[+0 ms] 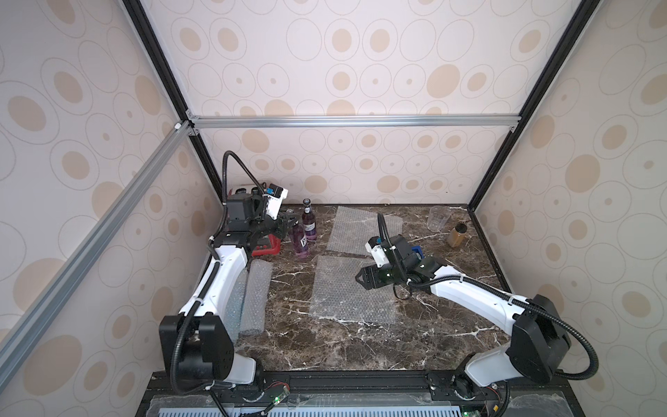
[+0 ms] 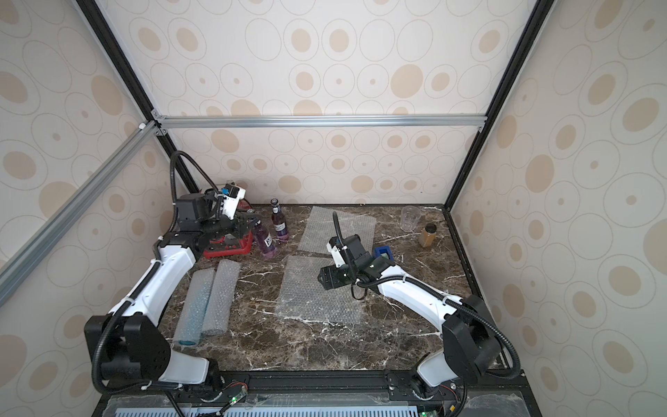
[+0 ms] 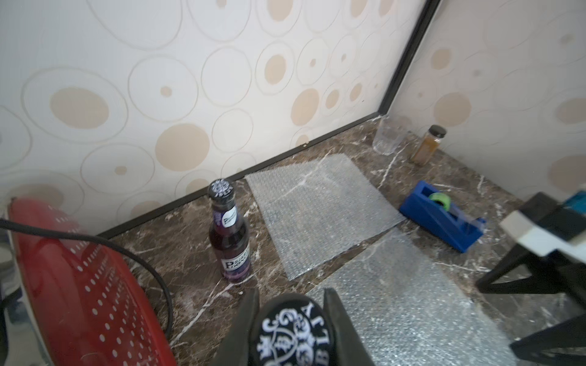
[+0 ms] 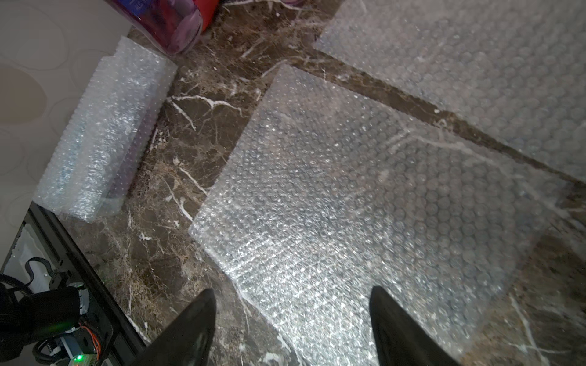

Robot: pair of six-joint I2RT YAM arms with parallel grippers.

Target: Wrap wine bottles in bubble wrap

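Observation:
My left gripper is shut on the capped top of a purple bottle (image 1: 300, 242), just left of a second purple bottle (image 3: 229, 244) standing on the marble table. My right gripper (image 1: 368, 276) hangs open and empty over the front flat bubble wrap sheet (image 4: 360, 213). Another flat sheet (image 3: 314, 210) lies behind it. Two rolls of bubble wrap, a bluish one (image 2: 191, 312) and a clear one (image 2: 221, 299), lie on the left of the table.
A red object (image 3: 79, 286) stands at the back left. A blue tape dispenser (image 3: 427, 216), a clear cup (image 1: 437, 219) and an amber jar (image 1: 456, 235) sit on the right. The table's front strip (image 1: 333, 347) is clear.

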